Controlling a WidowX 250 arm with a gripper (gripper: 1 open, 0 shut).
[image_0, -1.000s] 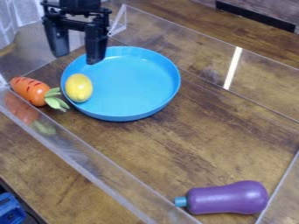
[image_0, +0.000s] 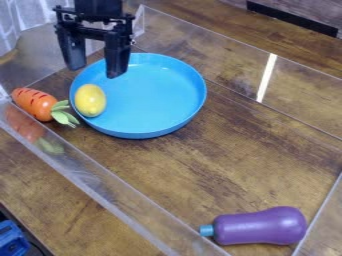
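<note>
My black gripper (image_0: 95, 57) hangs at the upper left, open, its two fingers apart with nothing visible between them. It is above the back-left part of a round blue plate (image_0: 167, 95). A yellow oval object (image_0: 91, 100) lies in that plate near its left side, below the gripper. An orange toy carrot (image_0: 38, 103) with green leaves lies left of the plate. A purple toy eggplant (image_0: 258, 225) lies at the lower right.
Clear plastic walls border the wooden surface (image_0: 187, 175) at left, front and right. The middle and right of the surface are otherwise free. Part of a blue object (image_0: 10, 240) shows at the lower left corner.
My gripper has moved slightly down and to the right over the plate. The plate, yellow object, carrot and eggplant have not moved.
</note>
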